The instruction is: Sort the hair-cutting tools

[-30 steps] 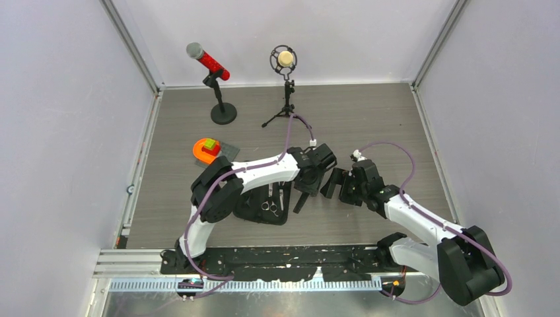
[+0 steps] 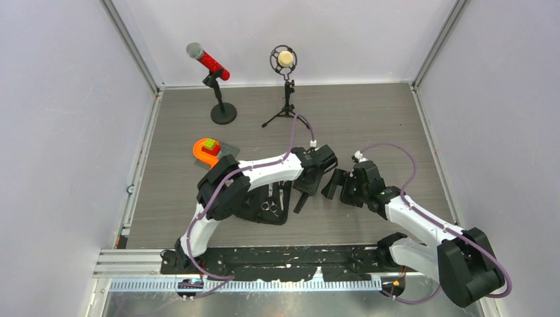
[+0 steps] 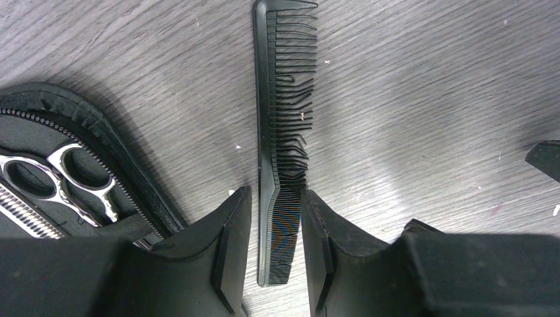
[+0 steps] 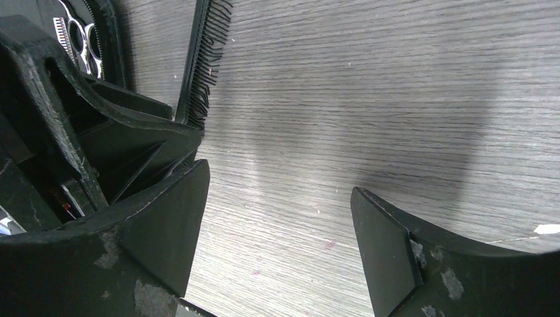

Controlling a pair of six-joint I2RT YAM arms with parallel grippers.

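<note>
A black comb (image 2: 301,202) lies flat on the table to the right of the tool case. My left gripper is open over it, the fingers on either side of the comb's fine-toothed end; contact cannot be made out. The black zip case (image 2: 251,214) lies open, partly under the left arm. Scissors (image 3: 59,178) and a toothed blade (image 3: 26,211) rest inside it. My right gripper stands to the right of the comb, fingers apart, only bare table showing between them. Both wrist views cut off part of the case.
The two grippers are close together, with the left gripper's body (image 4: 112,125) crowding the right wrist view. An orange and green object (image 2: 208,148) sits at the left. Behind stand a red microphone (image 2: 212,65) and a tripod (image 2: 288,105). The right rear table is clear.
The left arm has shifted very slightly to the right over the last second. The right arm is nearly still, and the comb and case lie in the same place.
</note>
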